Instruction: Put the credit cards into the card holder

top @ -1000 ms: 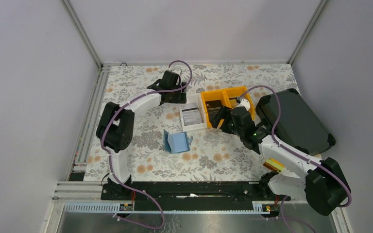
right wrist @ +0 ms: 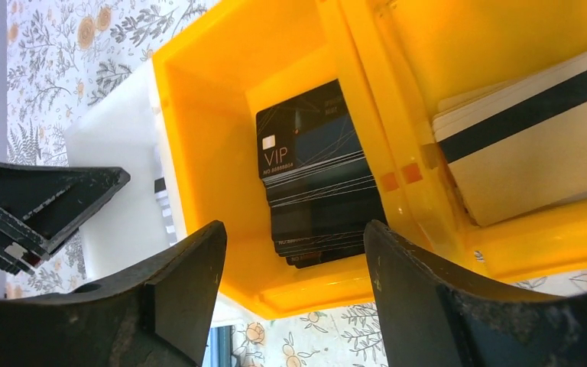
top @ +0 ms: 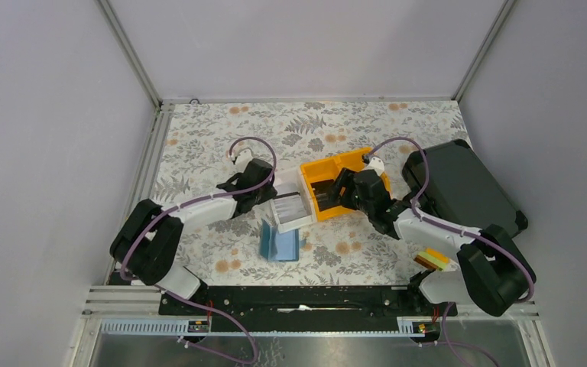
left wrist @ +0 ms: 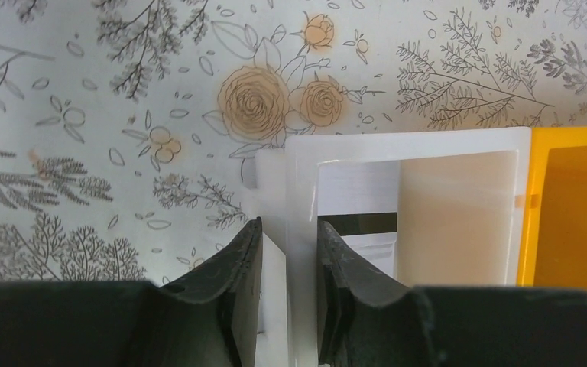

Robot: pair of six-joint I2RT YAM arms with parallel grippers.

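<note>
A white box (left wrist: 428,142) holds pale cards (left wrist: 358,187) with a dark stripe. Joined to its right side stands the yellow divided box (right wrist: 374,126), with black cards (right wrist: 325,195) in one section and gold cards (right wrist: 535,130) in another. My left gripper is shut on the white box's left wall, one finger outside and one inside. Over the black-card section my right gripper stands open, nothing between its fingers. A blue card holder (top: 283,244) lies spread open on the table, in front of the white box.
The dark case (top: 466,191) stands at the right, behind my right arm. A small yellow and brown block (top: 432,259) lies near the front right. Flowered table top is clear at the back and front middle.
My left gripper came down toward the front left, onto the white box's wall. Both boxes shifted left and forward and turned. The right gripper moved slightly left; the card holder slid a little forward.
</note>
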